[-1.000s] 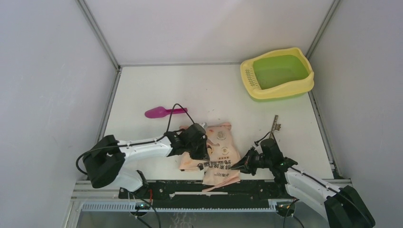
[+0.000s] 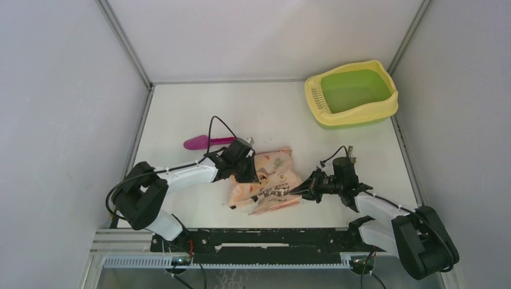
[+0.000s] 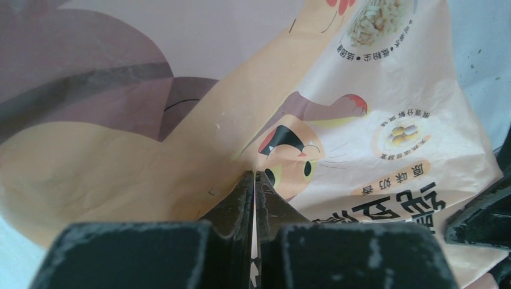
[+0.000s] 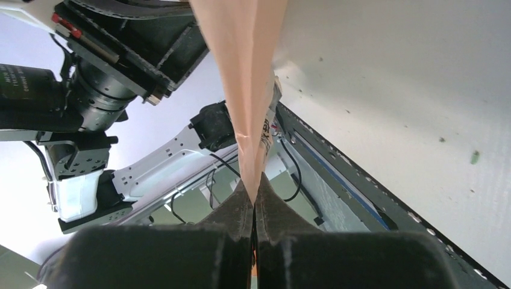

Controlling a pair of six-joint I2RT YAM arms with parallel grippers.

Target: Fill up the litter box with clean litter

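Observation:
The pale orange litter bag (image 2: 278,164) lies crumpled on the middle of the table in the top view, printed with a cartoon face and black lettering. My left gripper is shut on the bag's printed face. At the bag's right edge my right gripper is also shut, and a narrow fold of the bag (image 4: 244,90) runs down into its fingertips. The litter box (image 2: 360,115), yellow-rimmed with a green inside, stands at the back right and looks empty. The left arm hides part of the bag from above.
A magenta scoop (image 2: 197,142) lies behind the left gripper. Another small object (image 2: 351,153) sits behind the right gripper. Dark crumbs (image 4: 443,139) are scattered on the table. Beyond the front edge is a black rail (image 2: 199,239). The back middle is clear.
Both grippers have moved back from the front edge, drawing the bag with them; its lower end no longer overhangs the edge. The left gripper also shifted slightly left.

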